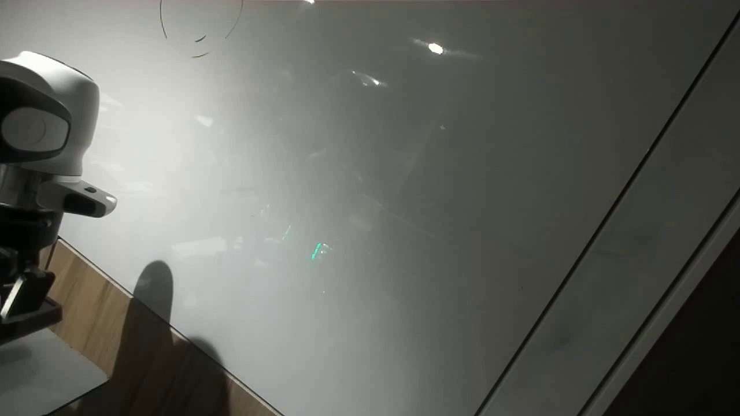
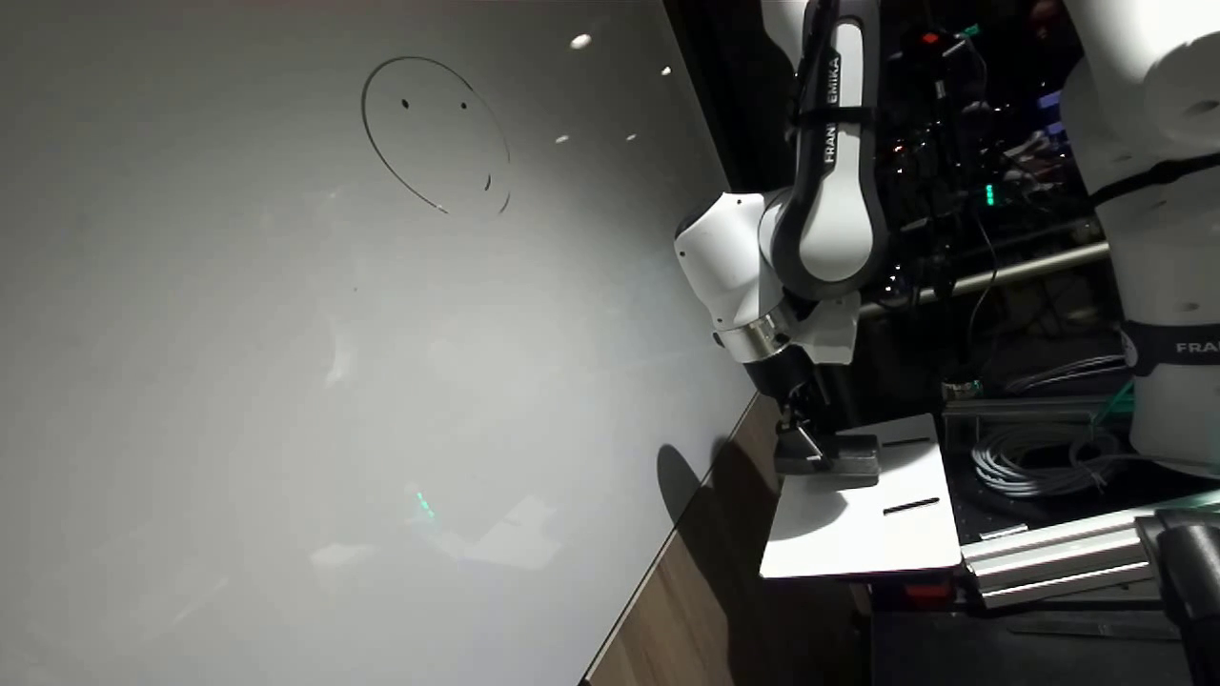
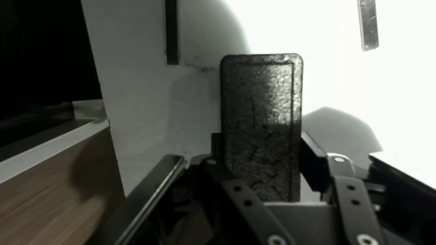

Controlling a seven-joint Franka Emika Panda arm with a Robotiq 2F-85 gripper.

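A dark rectangular block with a rough, worn face, like a whiteboard eraser, is pinched between both fingers of my gripper in the wrist view. My gripper is shut on it, and the block sticks out well past the fingers. In exterior view 2 the eraser is over the white tray; whether it touches the tray I cannot tell. A large whiteboard fills the left of that view, with a partly drawn round face near its top. Exterior view 1 shows the gripper only in part, at the left edge.
Two dark strips lie on the tray, the nearer strip clear of the eraser. Wooden panelling runs below the board. Metal rails, coiled cables and the base of my own white arm stand to the right.
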